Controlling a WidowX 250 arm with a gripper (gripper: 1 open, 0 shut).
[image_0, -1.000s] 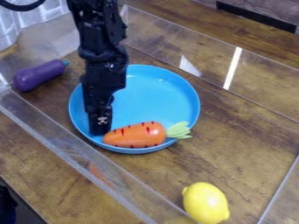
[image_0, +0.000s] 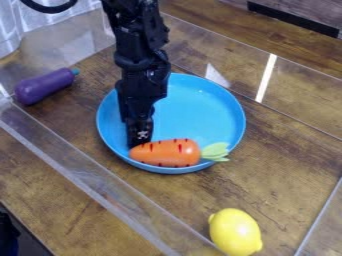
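Observation:
A toy orange carrot (image_0: 166, 153) with green leaves lies at the front of a blue round plate (image_0: 209, 111). The black arm reaches down from the top, and its gripper (image_0: 139, 134) is low inside the plate's left part, just behind the carrot's narrow tip. The fingertips are dark and partly hidden, with nothing clearly between them.
A purple eggplant (image_0: 46, 86) lies to the left. A yellow lemon (image_0: 234, 230) sits at the front right. Clear plastic walls border the wooden surface (image_0: 287, 140), which is bare to the right of the plate.
The plate has shifted to the right with the carrot, and the gripper has moved right too. The carrot's angle has changed slightly. Eggplant and lemon are unmoved.

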